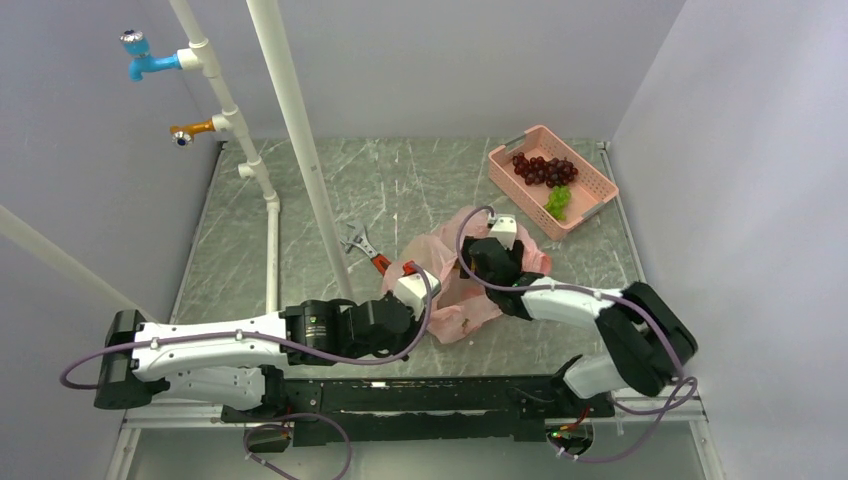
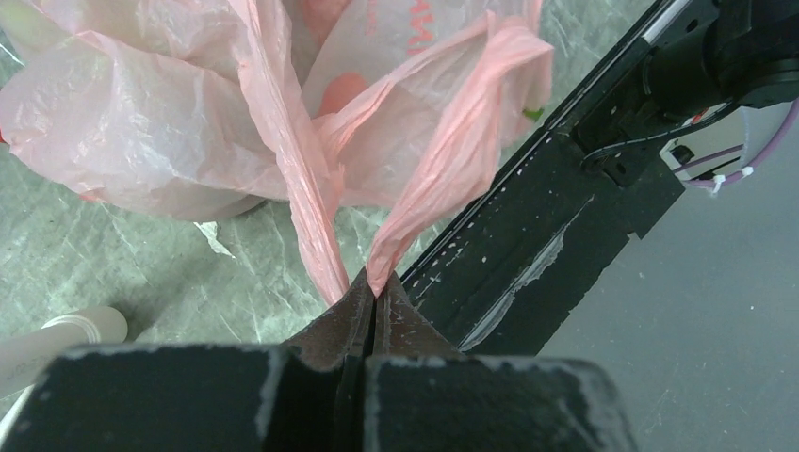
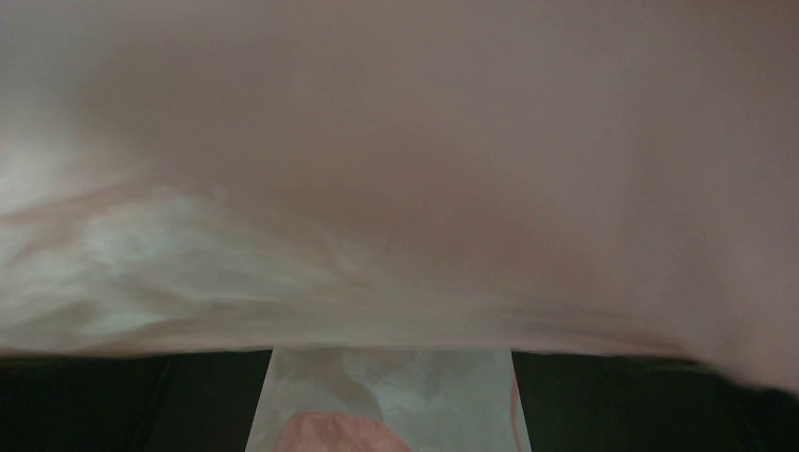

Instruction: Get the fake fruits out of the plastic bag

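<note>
The pink plastic bag (image 1: 465,315) lies crumpled on the counter between both arms. In the left wrist view my left gripper is shut on the bag's twisted handle (image 2: 443,160), pulling it taut. My right gripper is in the bag's mouth, its fingers (image 3: 612,400) spread apart, with bag film draped close over them and filling the right wrist view. Between those fingers only printed film shows. No fruit can be made out clearly inside; the film hides the contents. A purple grape bunch (image 1: 545,170) and a green bunch (image 1: 558,203) lie in the pink basket (image 1: 593,182).
An adjustable wrench (image 1: 362,242) lies left of the bag. The white pipe (image 1: 300,120) slants down near my left arm. The counter's back left (image 1: 260,235) is bare. A dark rail (image 1: 400,395) runs along the front edge.
</note>
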